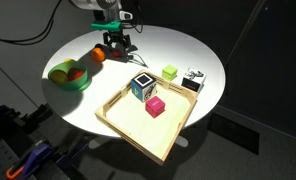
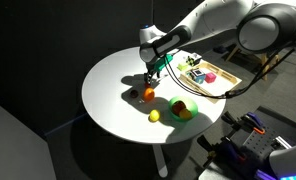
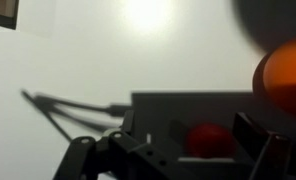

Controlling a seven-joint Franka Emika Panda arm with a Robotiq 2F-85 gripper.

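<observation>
A small round red object (image 3: 210, 140) shows in the wrist view between the two dark fingers of my gripper, closer to the right one. The fingers stand open, and no grip on it shows. In exterior view 1 my gripper (image 1: 116, 46) is low over the far part of the white table, right above the red object (image 1: 116, 53). Beside them sits an orange (image 1: 98, 55), which also appears at the right edge of the wrist view. The underside of the red object is hidden, lost in dark shadow.
A green bowl (image 2: 195, 119) with fruit stands near the orange, with a yellow fruit (image 2: 155, 115) outside it. On the table's other side lies a wooden tray (image 1: 128, 132) holding a blue box (image 1: 143, 87) and a pink cube (image 1: 155, 106). The table's far right holds a yellow-green cube and a small white-and-black box.
</observation>
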